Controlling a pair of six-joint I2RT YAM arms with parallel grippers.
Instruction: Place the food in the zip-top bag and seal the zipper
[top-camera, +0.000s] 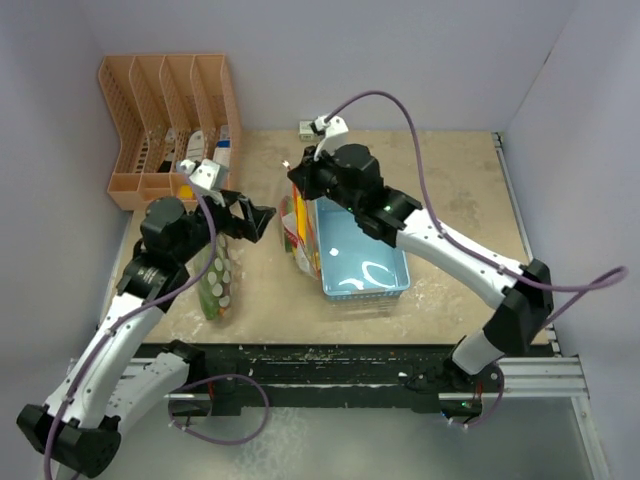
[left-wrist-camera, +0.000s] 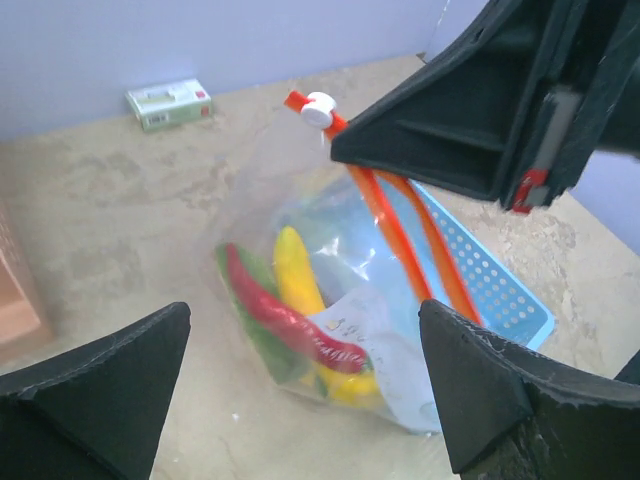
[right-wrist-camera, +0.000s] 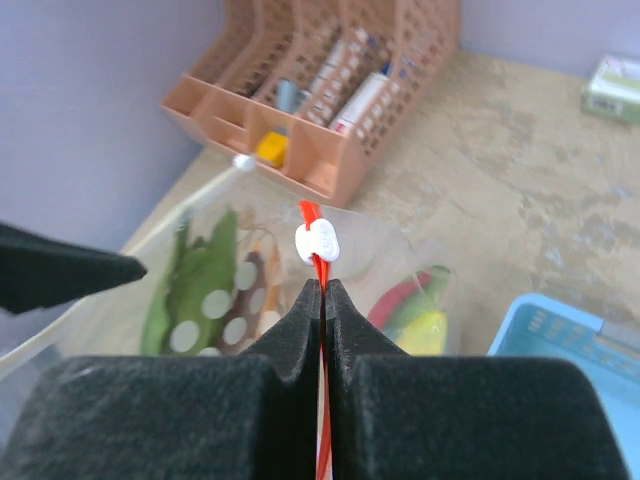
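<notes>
The clear zip top bag (left-wrist-camera: 260, 200) holds toy food: a red pepper-like piece (left-wrist-camera: 285, 320) and a yellow piece (left-wrist-camera: 297, 270). Its red zipper strip (left-wrist-camera: 395, 240) carries a white slider (left-wrist-camera: 319, 110), also seen as a white slider (right-wrist-camera: 317, 242) just above the right fingertips. My right gripper (top-camera: 293, 180) is shut on the red strip near that slider, and the bag hangs below it. To the left of the bag, my left gripper (top-camera: 262, 224) stands open with nothing between its fingers.
A blue basket (top-camera: 365, 294) stands right of the bag. At the back left is an orange divided rack (top-camera: 115, 185). Another bag with green food (top-camera: 213, 290) lies beneath the left arm. A small box (left-wrist-camera: 170, 104) sits by the back wall. Table space at the right is clear.
</notes>
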